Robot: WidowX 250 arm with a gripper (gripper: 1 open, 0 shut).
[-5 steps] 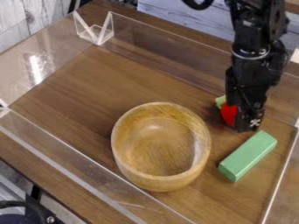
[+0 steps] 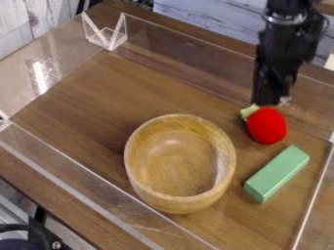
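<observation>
A black robot gripper [image 2: 271, 96] hangs at the upper right, above and slightly behind a red round object [image 2: 267, 125]. Its fingers are apart from the red object; whether they are open or shut is unclear. A small pale green piece [image 2: 249, 111] shows beside the red object, partly hidden by it. A green block [image 2: 276, 173] lies at the lower right, and a large wooden bowl [image 2: 181, 189] sits at the lower middle, empty.
A clear wire-like holder [image 2: 104, 31] stands at the upper left. The left and middle of the wooden surface [image 2: 92, 98] are free, bordered by transparent rails or edges.
The gripper has risen away from the red object, which now shows fully, a little in front of where the fingers were.
</observation>
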